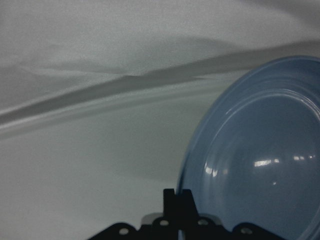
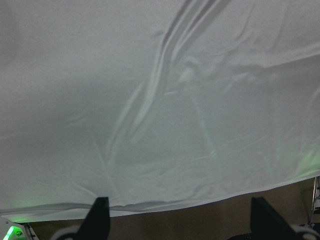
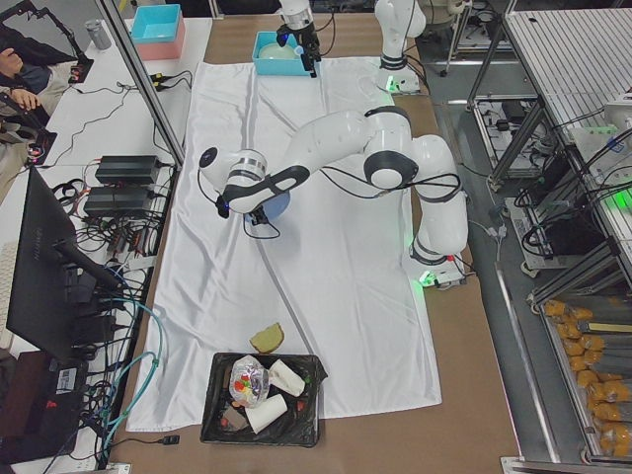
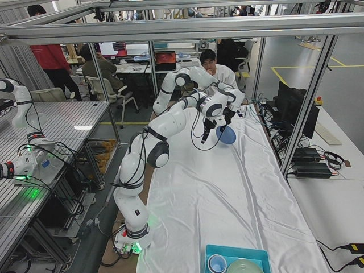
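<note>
A blue plate (image 1: pixel 260 155) (image 4: pixel 226 135) fills the right of the left wrist view; my left gripper is shut on its rim, the fingers close together there. In the camera left view the plate (image 3: pixel 276 205) is partly hidden by the arm above the white cloth. My right gripper stands open over the white cloth near its edge, nothing between its fingers.
A black tray (image 3: pixel 306 425) with wrapped items and a yellow piece (image 3: pixel 267 338) lie at one end of the cloth. A teal bin (image 4: pixel 239 250) with dishes stands at the other end. The middle cloth is largely clear.
</note>
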